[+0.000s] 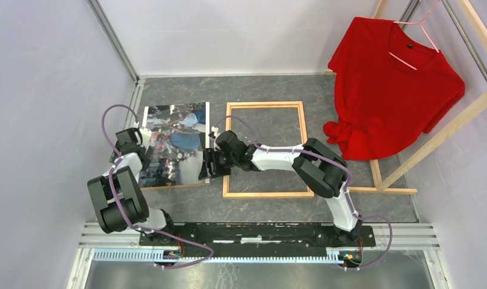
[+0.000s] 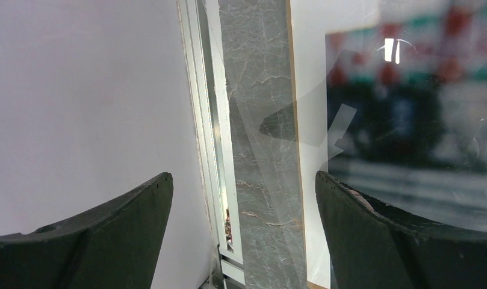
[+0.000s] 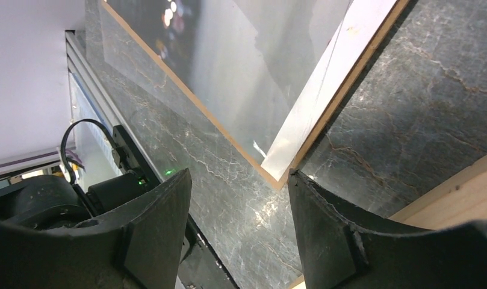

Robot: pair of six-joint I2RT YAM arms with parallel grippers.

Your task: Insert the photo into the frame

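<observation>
The photo (image 1: 180, 141) lies flat at the left on a wood-edged backing board, its white border (image 3: 325, 90) showing in the right wrist view. What looks like a clear sheet covers it and juts past the board's edge. To its right is an empty wooden frame (image 1: 265, 195). My left gripper is at the photo's left edge, open, its right finger in front of the white border. At the near right corner, my right gripper has its fingers apart around the corner area; contact cannot be made out.
A red shirt (image 1: 391, 84) hangs on a wooden rack at the right. The left wall (image 1: 60, 120) stands close to my left arm. My right forearm (image 1: 277, 159) crosses over the wooden frame. Grey tabletop is bare behind the photo.
</observation>
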